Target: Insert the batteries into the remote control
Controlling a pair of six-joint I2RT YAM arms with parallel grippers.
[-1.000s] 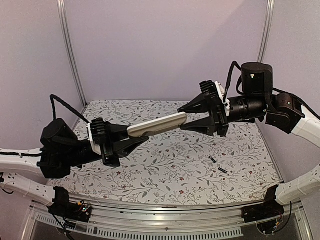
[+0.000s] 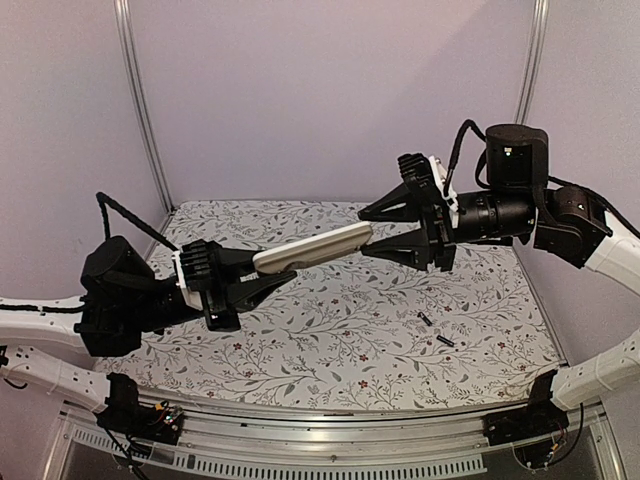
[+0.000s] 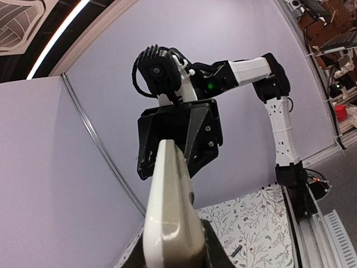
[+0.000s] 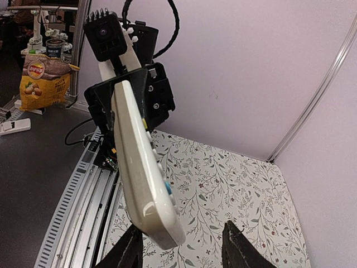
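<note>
A white remote control [image 2: 314,247] is held up in the air, tilted upward to the right. My left gripper [image 2: 272,277] is shut on its left end. At the free end stands my right gripper [image 2: 368,232], its fingers apart on either side of the remote's tip. In the right wrist view the remote [image 4: 139,162] reaches towards the right gripper, with coloured buttons along its edge and its tip close to the left finger. Whether they touch I cannot tell. Two small dark batteries, one [image 2: 425,319] beside the other [image 2: 445,341], lie on the table at the right.
The table's floral cloth [image 2: 330,350] is otherwise bare beneath the arms. A metal rail [image 2: 330,450] runs along its front edge. A yellow snack bag [image 4: 44,84] stands beyond the rail.
The right gripper has shifted very slightly at the remote's free end. Left arm, remote and batteries look almost the same as before.
</note>
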